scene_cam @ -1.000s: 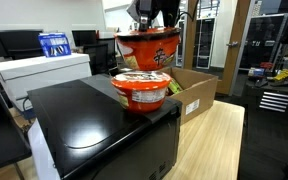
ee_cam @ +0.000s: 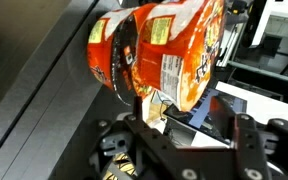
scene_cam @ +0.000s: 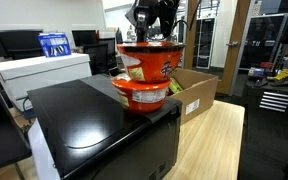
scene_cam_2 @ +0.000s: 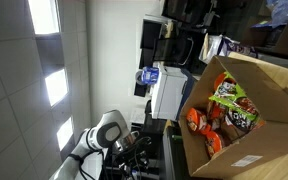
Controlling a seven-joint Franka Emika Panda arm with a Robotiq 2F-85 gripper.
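Note:
Two red-and-white printed bowls stand stacked in exterior view 1. The lower bowl (scene_cam: 142, 94) sits near the edge of a black cabinet top (scene_cam: 86, 122). On it rests the upper bowl (scene_cam: 150, 63), slightly tilted. My gripper (scene_cam: 154, 18) is just above the upper bowl, its tips partly hidden there. In the wrist view the gripper has its fingers apart, beside the rim of the upper bowl (ee_cam: 189, 40); the lower bowl (ee_cam: 102, 52) is left of it. I see nothing clearly clamped between the fingers.
An open cardboard box (scene_cam: 197, 90) stands behind the bowls on a wooden table (scene_cam: 212, 136). Red and green packets (scene_cam_2: 231, 95) lie in it. The cabinet top left of the bowls is clear.
The upper bowl has come down a little onto the lower one and now leans more. My gripper has shifted slightly with it. The lower bowl has stayed about where it was.

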